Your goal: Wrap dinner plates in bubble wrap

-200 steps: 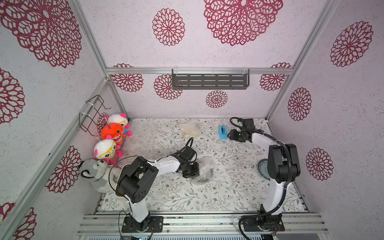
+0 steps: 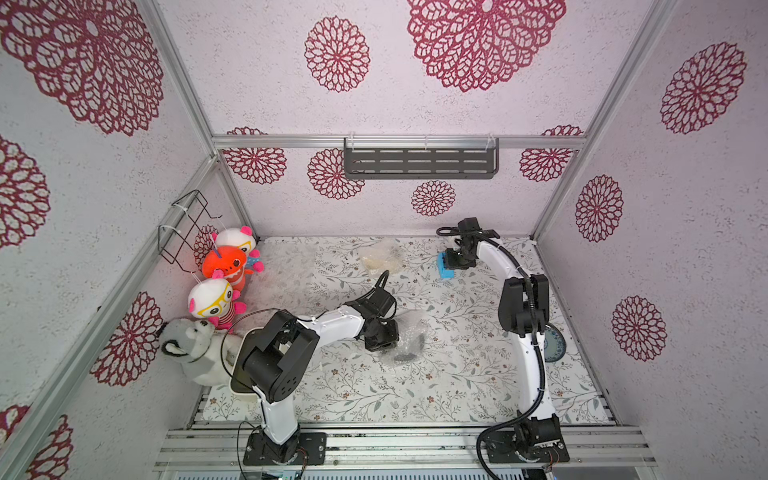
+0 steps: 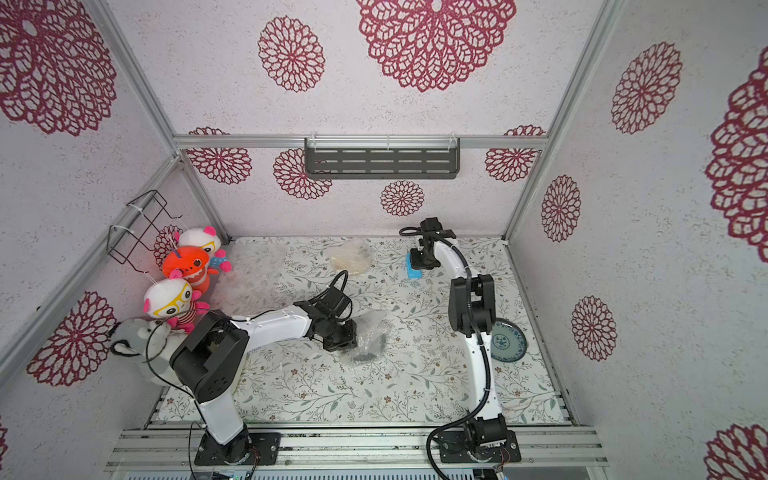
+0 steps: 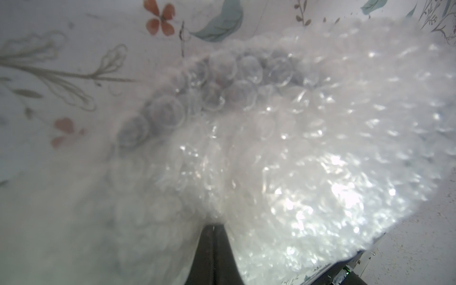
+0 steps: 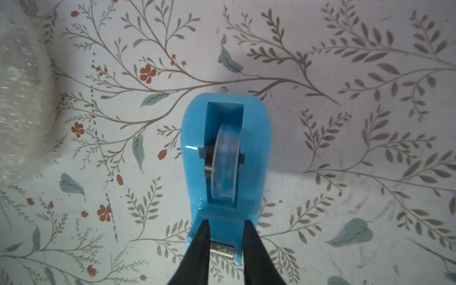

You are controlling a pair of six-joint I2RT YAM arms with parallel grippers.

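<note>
Bubble wrap [image 4: 285, 156] lies bunched over a dark round shape at the centre front, apparently a plate underneath. My left gripper is shut, its fingertips pressed on the wrap; whether any film is pinched between them is hidden. At the back right, a blue tape dispenser [image 5: 256, 133] with a roll of clear tape stands on the table. My right gripper is part open over the dispenser's cutter end, both fingertips above it. A blue-rimmed plate [image 3: 508, 344] lies at the right, beside the right arm.
A pale wrapped bundle [image 3: 349, 256] lies left of the dispenser at the back. Soft toys [image 2: 228, 268] line the left wall, with a bin behind the left arm at the front left. A dark shelf [image 2: 420, 164] hangs on the back wall. Patterned table is clear at centre right.
My right gripper has moved left from the dispenser's right side to over it, the arm straightening. My left gripper has stayed on the bubble wrap, nearly still.
</note>
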